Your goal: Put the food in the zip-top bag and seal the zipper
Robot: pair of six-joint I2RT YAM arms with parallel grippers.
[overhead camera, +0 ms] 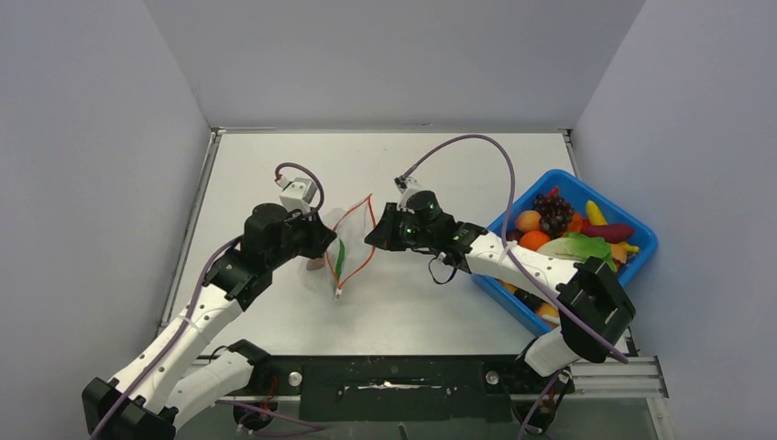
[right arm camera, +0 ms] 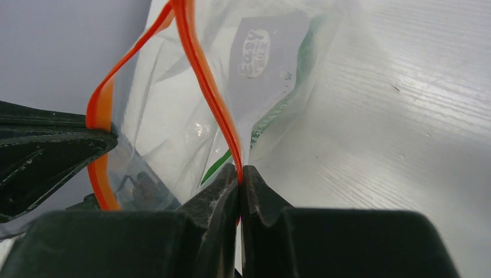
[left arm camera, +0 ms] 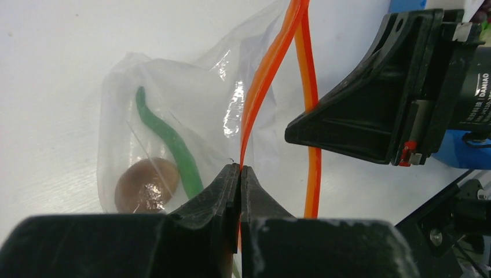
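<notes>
The clear zip bag [left arm camera: 231, 107] lies on the table with its orange-edged mouth spread between my two grippers. My left gripper is shut on one orange zipper edge [left arm camera: 263, 75], which runs in between its fingertips. On the opposite side of the mouth, my right gripper is shut on the other orange edge [right arm camera: 202, 75]. Inside the bag, through the plastic, show a long green food piece [left arm camera: 168, 139] and a round brown one [left arm camera: 146, 185]. From above, the mouth [overhead camera: 353, 243] forms a narrow diamond, with a gap between the two edges.
At the right a blue basket [overhead camera: 649, 240] holds many toy fruits and vegetables, and the right arm reaches across its front part. White table surface [overhead camera: 247, 302] is bare around the bag. Grey walls [overhead camera: 394, 55] enclose the back and sides.
</notes>
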